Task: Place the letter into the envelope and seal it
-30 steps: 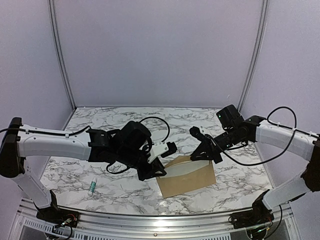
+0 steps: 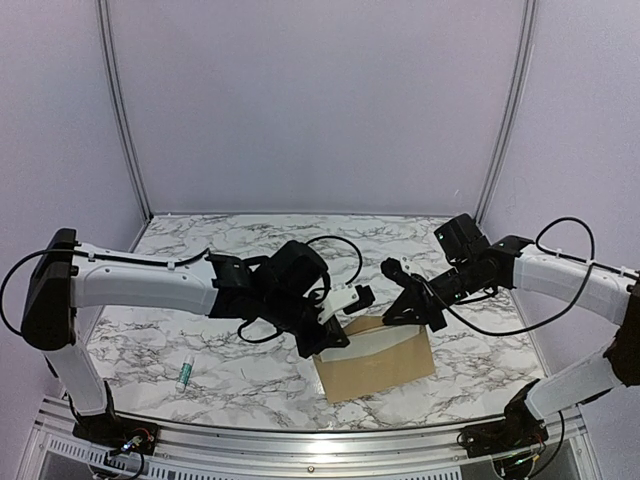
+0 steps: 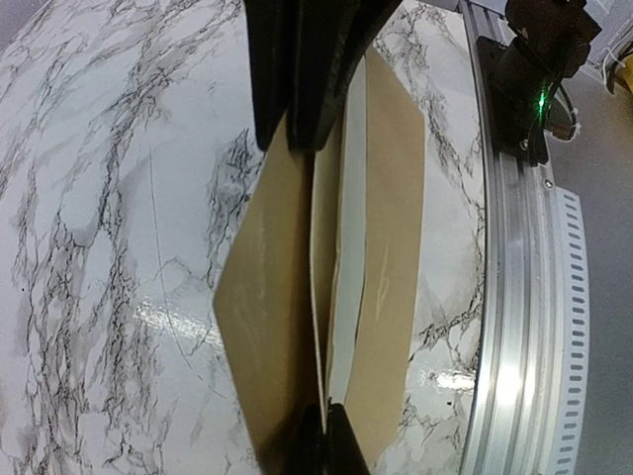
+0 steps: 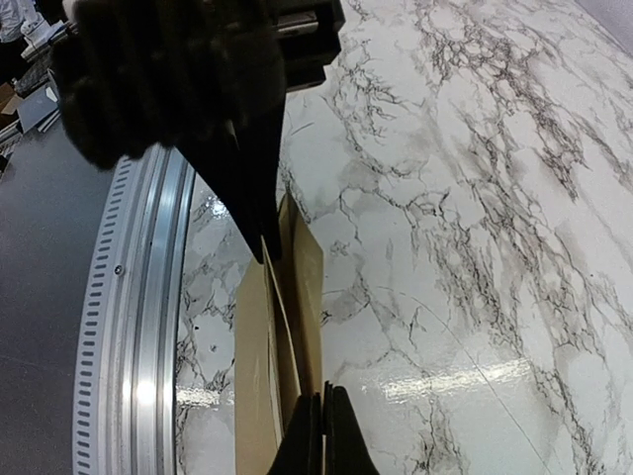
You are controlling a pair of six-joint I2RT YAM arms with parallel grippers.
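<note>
A kraft envelope (image 2: 375, 375) is held upright-ish between both grippers, its top gaping, with a white letter (image 3: 349, 247) inside along the opening. My left gripper (image 2: 335, 340) is shut on the envelope's top edge at its left end; in the left wrist view its fingertips (image 3: 336, 435) pinch the paper edge. My right gripper (image 2: 400, 318) is shut on the top edge at the right; in the right wrist view the edge runs into its fingertips (image 4: 334, 406). Each wrist view also shows the other gripper at the far end of the envelope.
A glue stick (image 2: 185, 373) lies on the marble table (image 2: 220, 390) at the front left. The back and left of the table are mostly clear. A metal rail (image 2: 370, 432) runs along the front edge.
The left arm has moved right along the envelope's top. The envelope has shifted very slightly toward the front, and the right gripper has moved a little with it.
</note>
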